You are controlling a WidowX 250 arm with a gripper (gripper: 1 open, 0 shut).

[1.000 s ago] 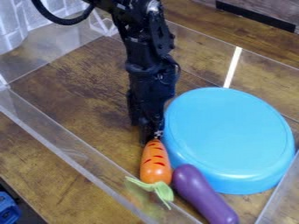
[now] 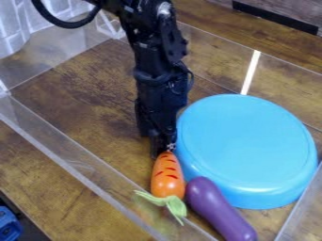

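The black robot arm reaches down from the top centre, its gripper (image 2: 161, 141) low at the left edge of an upturned blue round lid or bowl (image 2: 247, 146), just above an orange toy carrot (image 2: 167, 181) with green leaves. The fingertips are dark and crowded against these objects, so whether they are open or shut, or touch the carrot, is unclear. A purple toy eggplant (image 2: 217, 209) lies right of the carrot, along the lower left of the blue object.
A clear plastic wall (image 2: 63, 158) runs diagonally along the lower left. A blue item (image 2: 7, 225) sits outside it at the corner. The wooden surface (image 2: 78, 89) left of the arm is bare, as is the area behind the blue object.
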